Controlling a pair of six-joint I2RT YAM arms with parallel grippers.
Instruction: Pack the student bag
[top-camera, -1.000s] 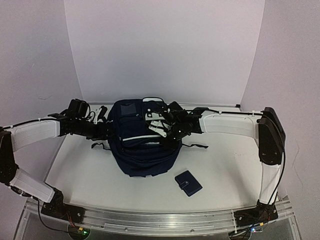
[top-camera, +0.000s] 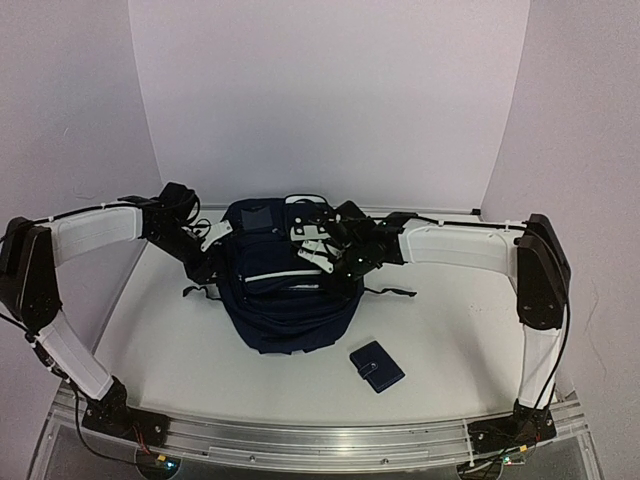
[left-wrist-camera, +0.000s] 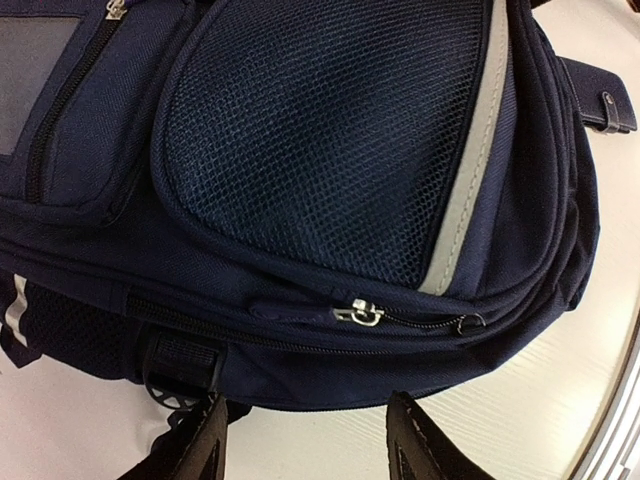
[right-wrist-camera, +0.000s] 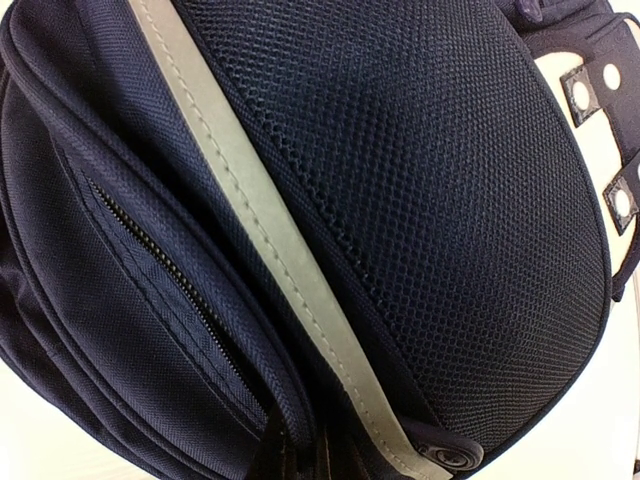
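A dark blue backpack (top-camera: 290, 325) lies on the table with its base toward the front edge. In the left wrist view, the zipper pull (left-wrist-camera: 362, 313) hangs at the pocket seam, and part of the zip stands open beside it. My left gripper is open at the bag's left side, apart from the pull, with nothing between its fingers. My right gripper is shut on the fabric edge beside the open right-hand zipper (right-wrist-camera: 185, 275). A dark blue notebook (top-camera: 377, 366) with a clasp rests in front of the bag.
Black straps (top-camera: 390, 292) stick out at both sides of the bag. White walls (top-camera: 330, 100) enclose the back and sides, and a metal rail (top-camera: 320, 440) runs along the front. The tabletop is clear at front left and at right.
My left gripper has turned to a different angle at the bag's left side. The right arm, bag and notebook look unmoved.
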